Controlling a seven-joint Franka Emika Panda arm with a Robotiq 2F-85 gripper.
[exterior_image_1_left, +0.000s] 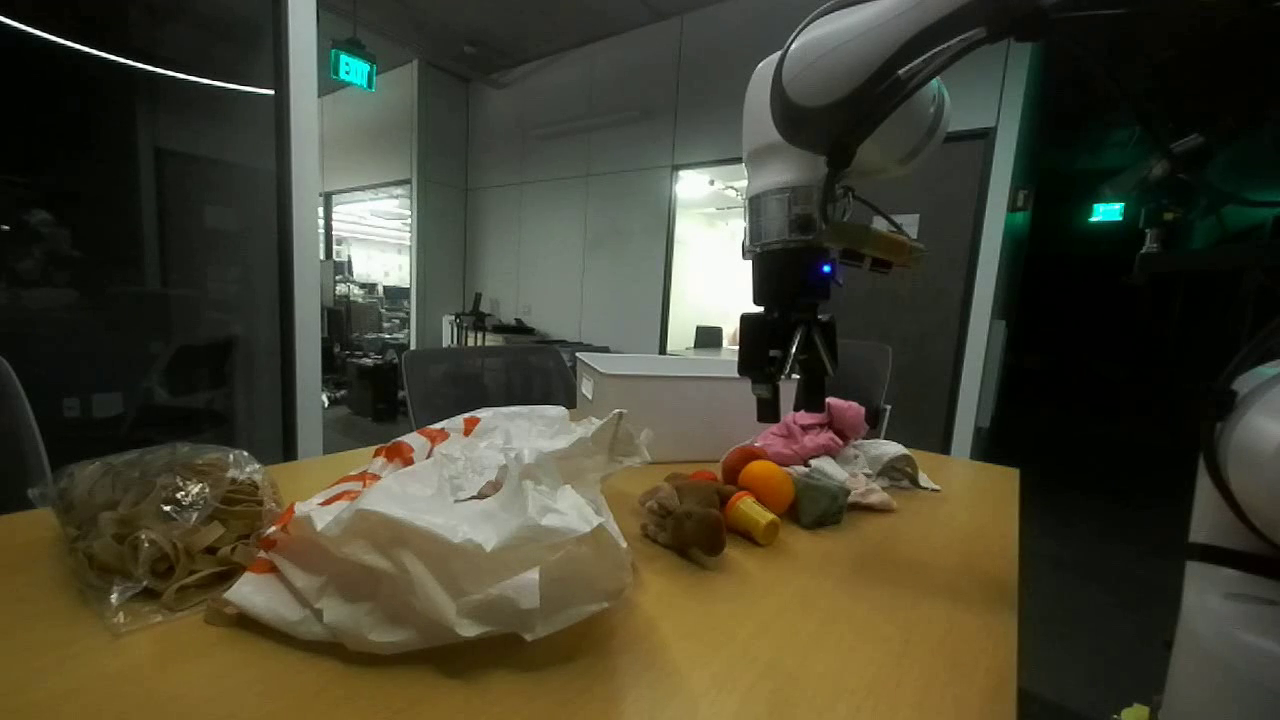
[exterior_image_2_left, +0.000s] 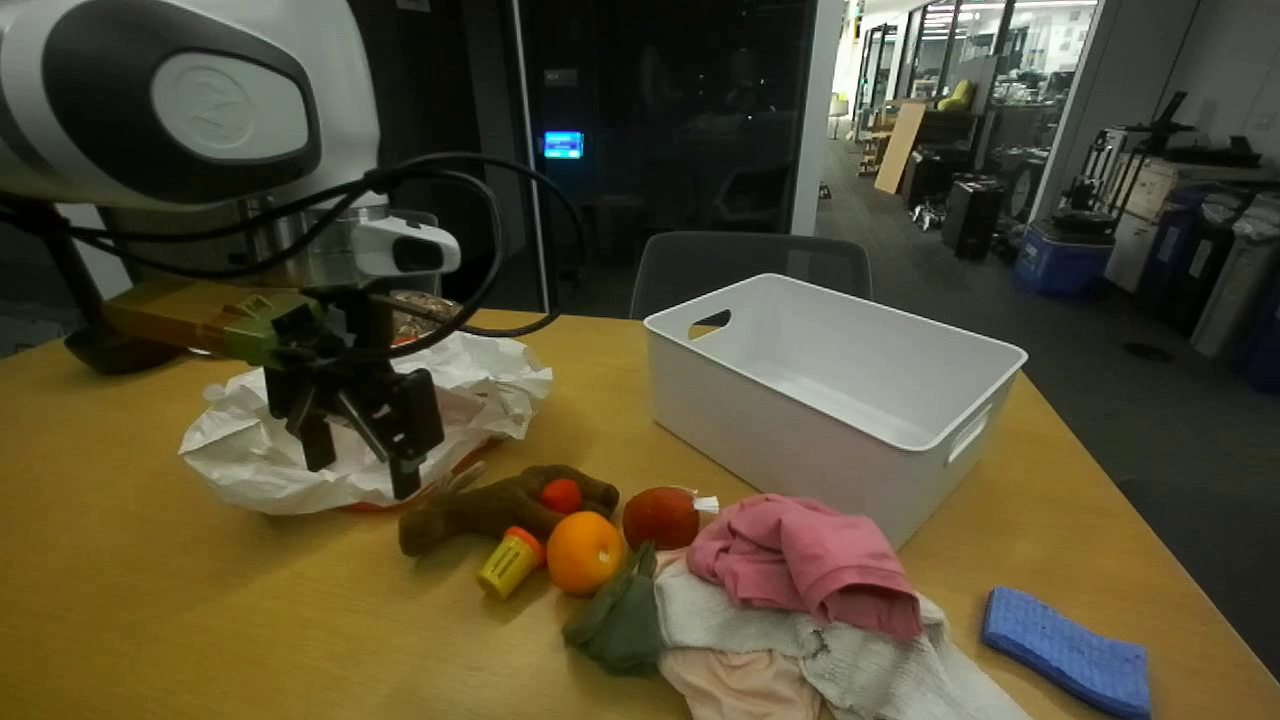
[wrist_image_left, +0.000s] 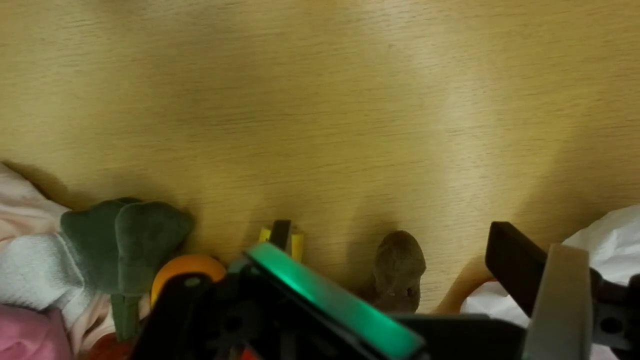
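My gripper (exterior_image_2_left: 363, 470) hangs above the table, open, with nothing between its fingers. In the wrist view its two fingers stand wide apart, and a brown plush toy (wrist_image_left: 399, 267) shows on the table below, partly hidden by the gripper. Near that toy in the second exterior view lie a yellow tub with a red lid (exterior_image_2_left: 511, 564), an orange (exterior_image_2_left: 585, 553), a dark red round item (exterior_image_2_left: 661, 518) and a green plush piece (exterior_image_2_left: 619, 618). A pink cloth (exterior_image_2_left: 806, 564) rests on whitish cloths (exterior_image_2_left: 726, 612) to their right.
An empty white bin (exterior_image_2_left: 768, 442) stands behind the cloths. A crumpled white paper bag (exterior_image_1_left: 480, 540) and a clear bag of brown bands (exterior_image_1_left: 162, 528) occupy the table's other side. A blue sponge-like block (exterior_image_2_left: 1065, 652) lies near the edge. The table's front (wrist_image_left: 300, 120) is bare.
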